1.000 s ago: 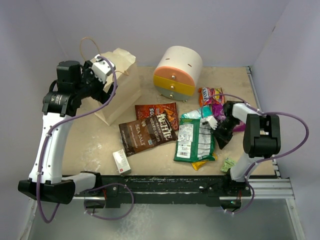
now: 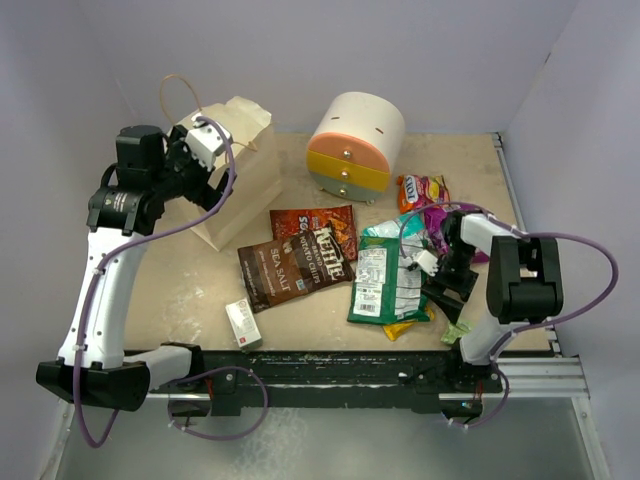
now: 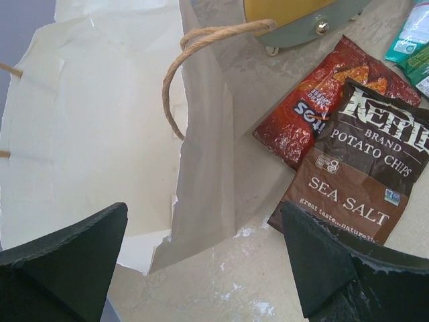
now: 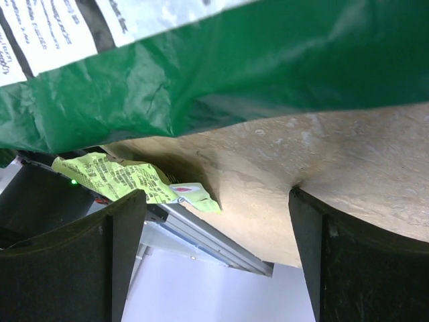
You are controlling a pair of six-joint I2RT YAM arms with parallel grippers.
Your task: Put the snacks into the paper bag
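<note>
My left gripper hangs open over the paper bag, beside its rope handle. The Kettle chips and red chip bag lie right of the bag. Low at the right, my open right gripper is beside the green snack bag, with a small pale-green wrapper between and beyond its fingertips, not gripped. Purple, orange-red, light-blue and yellow packets lie around the green bag.
A rounded drawer cabinet stands at the back centre. A small white box lies at the front left. The table is clear between it and the paper bag.
My right gripper has moved toward the table's front, beside the small green wrapper. The left arm and snacks look unchanged.
</note>
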